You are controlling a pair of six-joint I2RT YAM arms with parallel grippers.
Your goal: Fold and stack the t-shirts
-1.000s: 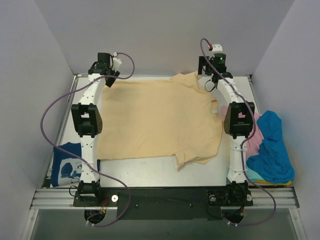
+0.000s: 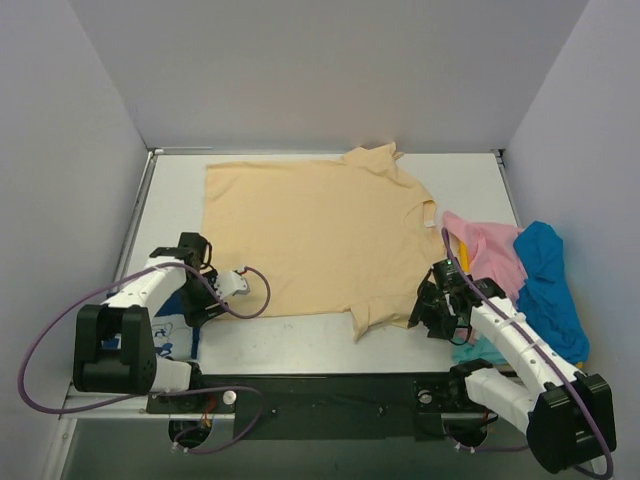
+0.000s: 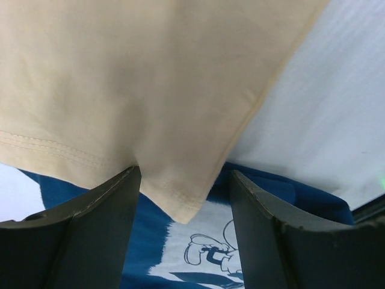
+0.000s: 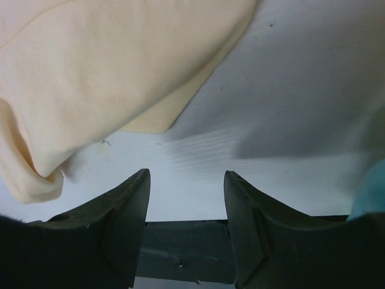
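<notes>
A beige T-shirt (image 2: 315,235) lies spread over the table. My left gripper (image 2: 208,312) is low at its front-left corner; in the left wrist view the open fingers (image 3: 96,235) straddle that beige corner (image 3: 180,198), which lies over a blue-and-white cloth (image 3: 141,247). My right gripper (image 2: 432,326) is at the shirt's front right. In the right wrist view its fingers (image 4: 114,223) are apart with nothing between them, just in front of the shirt's folded edge (image 4: 96,78).
Pink (image 2: 490,255), blue (image 2: 550,290) and teal cloths are piled at the right. A strip of bare white table (image 2: 280,350) runs along the front, above a dark edge. Purple cables trail from both arms.
Both arms have swung from the back of the table down to the front corners of the beige shirt. The shirt looks largely unchanged.
</notes>
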